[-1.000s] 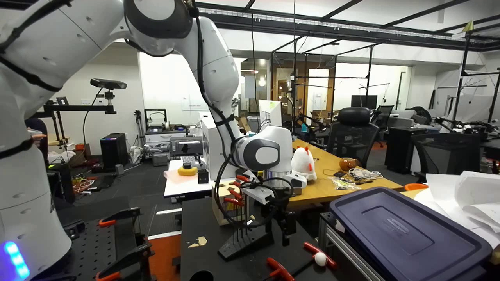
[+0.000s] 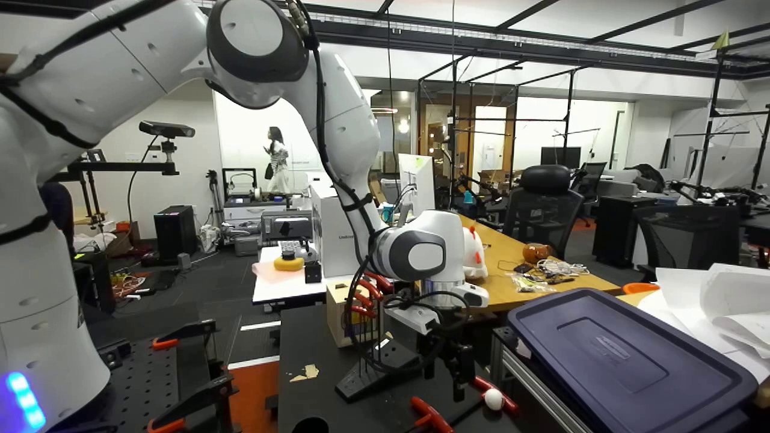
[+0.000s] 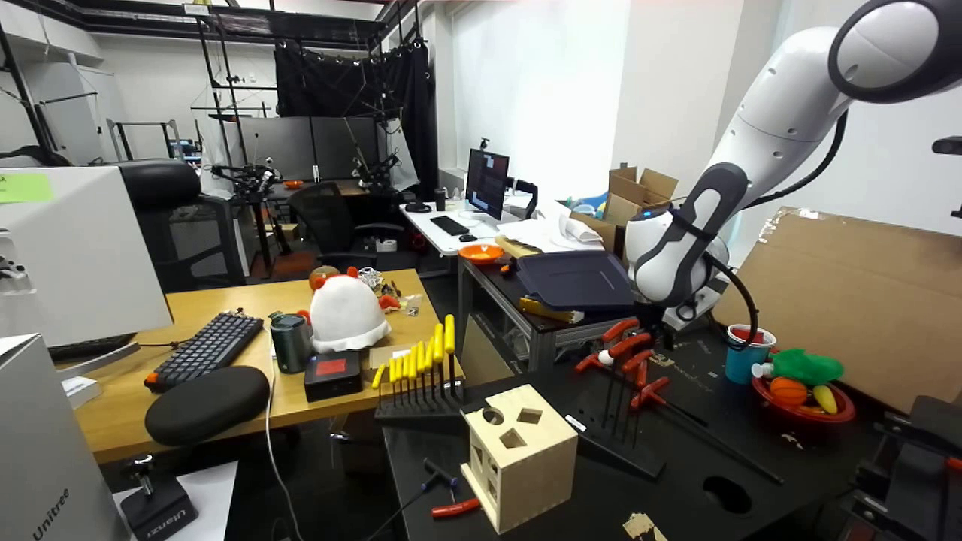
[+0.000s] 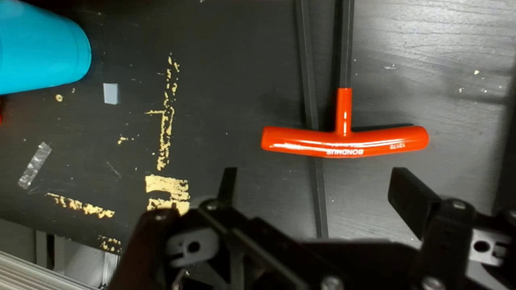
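Note:
My gripper is open, its two fingers wide apart with nothing between them. Just past the fingertips in the wrist view lies a red T-handle (image 4: pixel 344 145) on the black table, its dark shaft pointing away from me. A second dark rod (image 4: pixel 309 92) runs beneath that handle. In exterior view 1 the gripper (image 2: pixel 445 379) hangs above the table; one red T-handle (image 2: pixel 431 416) lies in front of it and another red handle (image 2: pixel 509 405) to its right, beside a white ball (image 2: pixel 494 399). In exterior view 2 the gripper is largely hidden behind red handles.
A black stand (image 3: pixel 622 442) holds upright red-handled keys close to the gripper. Nearby are a wooden shape box (image 3: pixel 527 464), a blue cup (image 3: pixel 739 364) and a red bowl (image 3: pixel 845 411) of toys. A dark bin lid (image 2: pixel 628 353) flanks the table.
In exterior view 1 the arm has moved right and lower, bringing the gripper down nearer the loose red handles. The handles and ball have stayed put.

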